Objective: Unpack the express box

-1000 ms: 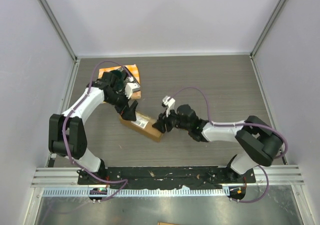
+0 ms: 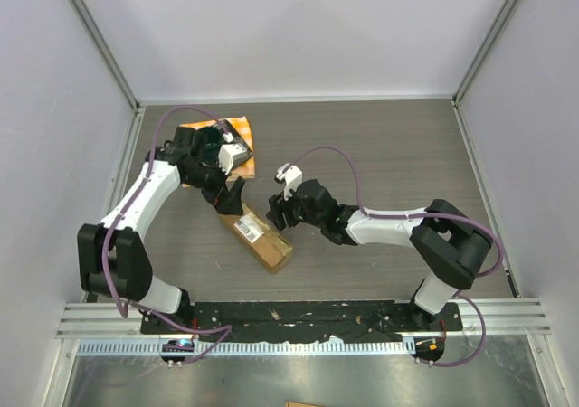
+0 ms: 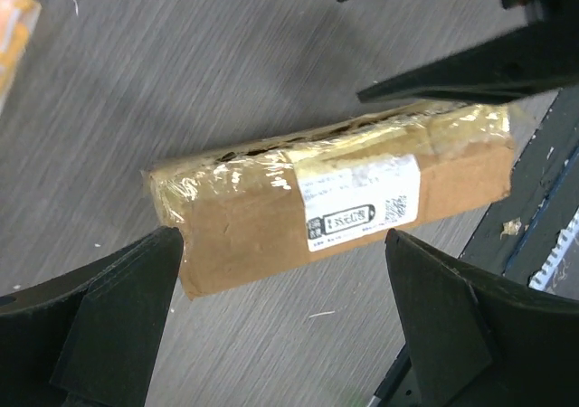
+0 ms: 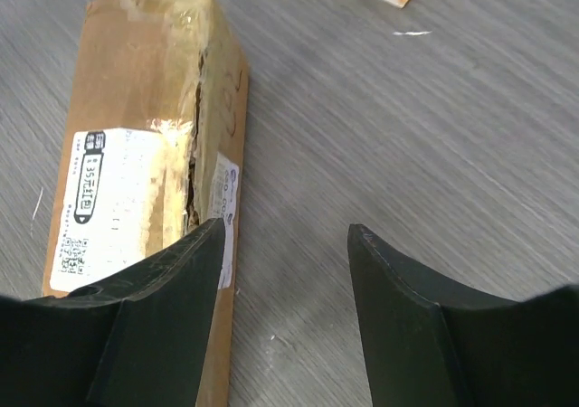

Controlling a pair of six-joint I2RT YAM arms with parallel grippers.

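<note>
The brown express box (image 2: 270, 245) lies slantwise on the table, its taped seam and a white label (image 3: 359, 202) facing up. In the left wrist view the whole box stretches across the middle, past my open left gripper, whose fingers have nothing between them. My right gripper hangs beside the box's right long side, its fingers apart. In the right wrist view its left finger (image 4: 172, 289) overlaps the box edge, while bare table shows between the fingers. Contact with the box cannot be told.
An orange-checked cloth (image 2: 240, 127) with dark items lies at the back left, partly behind the left arm. Free table (image 2: 389, 154) spreads to the back and right. The black front edge (image 2: 289, 317) lies below the box.
The box has swung, its near end shifting toward the front edge. My right gripper has moved from that near end up and left along the box. The left gripper has shifted slightly.
</note>
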